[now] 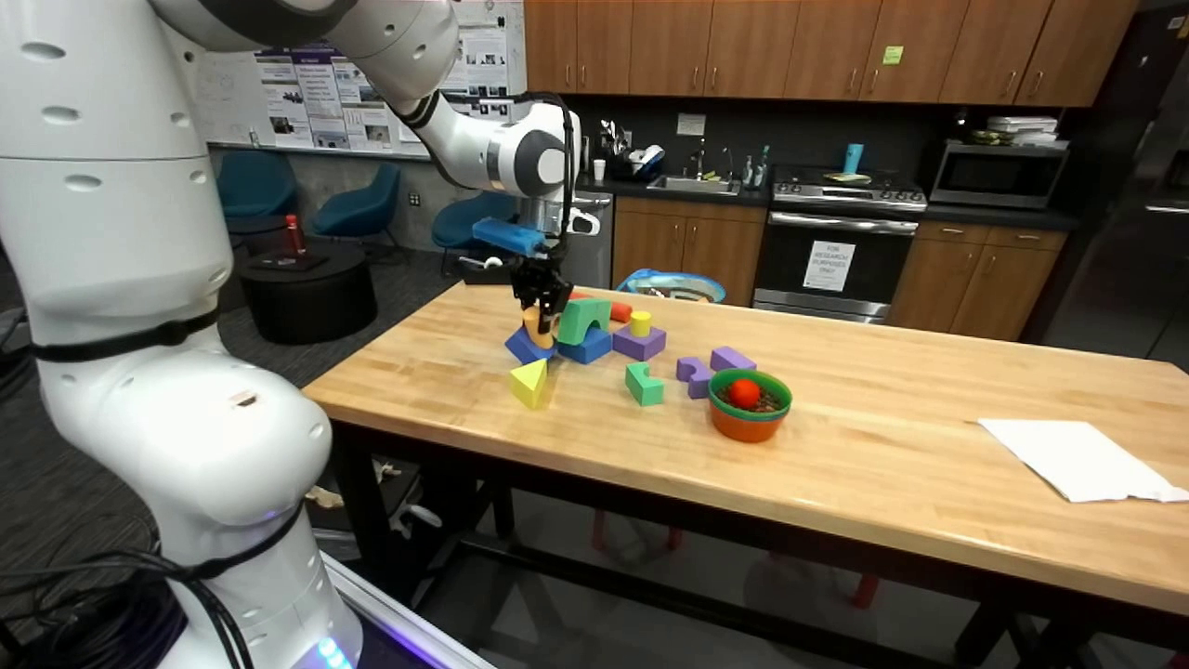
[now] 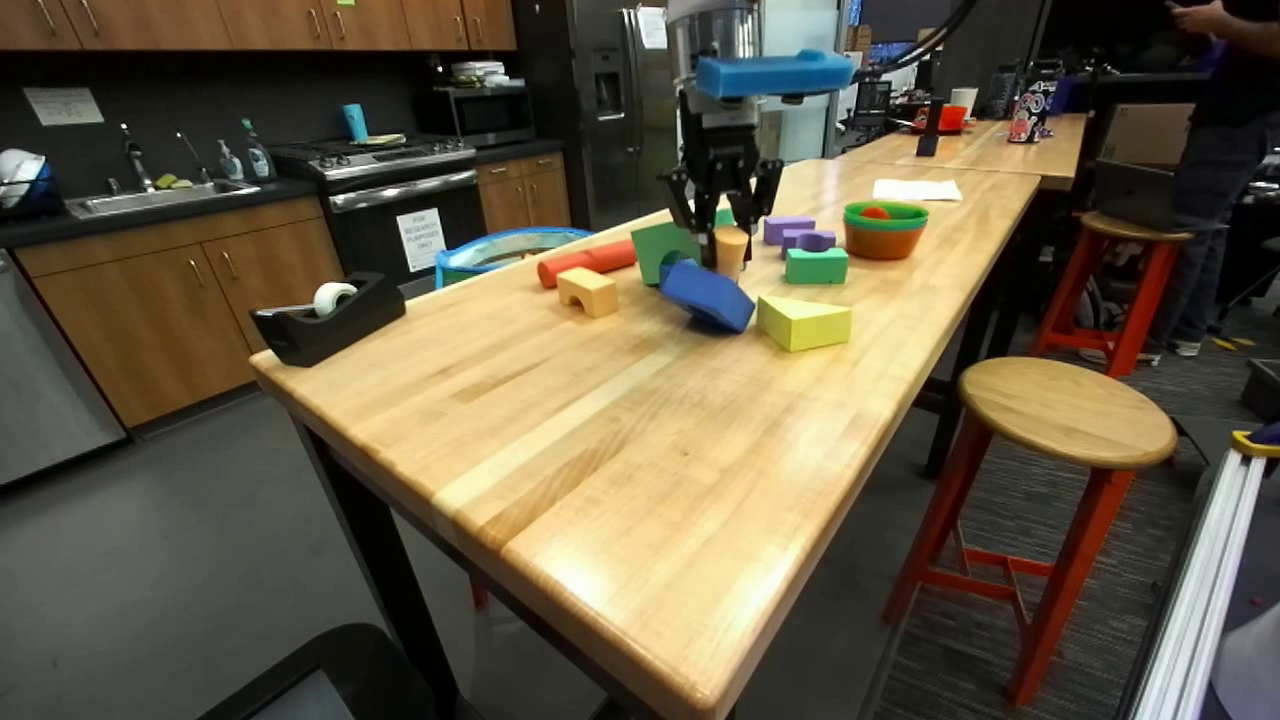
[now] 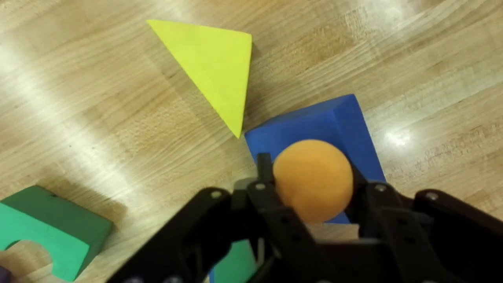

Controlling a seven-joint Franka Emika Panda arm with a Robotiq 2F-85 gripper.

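Note:
An orange cylinder [image 3: 313, 181] is pinched between the two black fingers of my gripper [image 1: 541, 312], its round end facing the wrist camera. Behind it in the wrist view lies a blue block [image 3: 301, 125], partly covered by the cylinder. In exterior view 2 this blue block [image 2: 708, 296] looks tilted, right beside the held cylinder [image 2: 731, 250]; whether they touch I cannot tell. A yellow triangular block [image 3: 217, 63] lies close to the blue one. The green arch [image 1: 582, 320] rests on another blue block [image 1: 586, 347], just right of my gripper in exterior view 1.
Purple blocks [image 1: 640, 342], a small green notched block [image 1: 643, 385] and a bowl [image 1: 744, 426] holding a red ball spread to the right. An orange arch [image 2: 588, 292] and a red cylinder [image 2: 587, 262] lie nearby. The table's near-left end is clear in exterior view 2 except for a black tape dispenser.

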